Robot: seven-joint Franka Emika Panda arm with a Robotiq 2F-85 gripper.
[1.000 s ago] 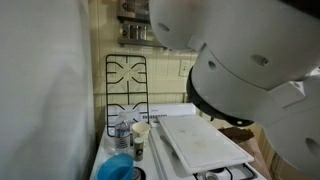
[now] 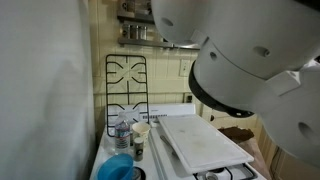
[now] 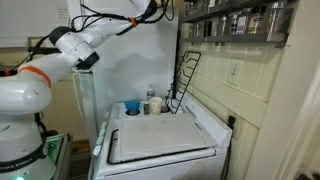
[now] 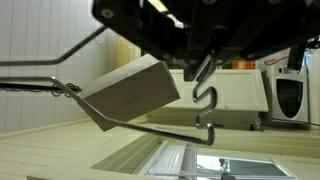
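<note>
In the wrist view, my gripper is shut on a bent grey metal wire piece [image 4: 160, 131]. The wire runs down from the fingertips in a wavy bend, then sweeps left in a long bar, with another bar reaching up towards the left side of the gripper. Its full shape is cut off by the frame edge. From the second exterior view the arm [image 3: 120, 30] reaches up across the top, and its gripper end is hard to make out. The arm's white body [image 2: 240, 60] fills much of the first exterior view.
A black wire rack [image 2: 126, 100] stands upright behind the white stove [image 2: 200, 145], whose top carries a white board. On the left sit a blue bowl [image 2: 115, 168], a clear bottle [image 2: 122, 135] and cups. Spice shelves [image 3: 240, 20] line the wall above.
The arm's white body has shifted very slightly in the first exterior view. The rack, bowl and other stovetop things have stayed put.
</note>
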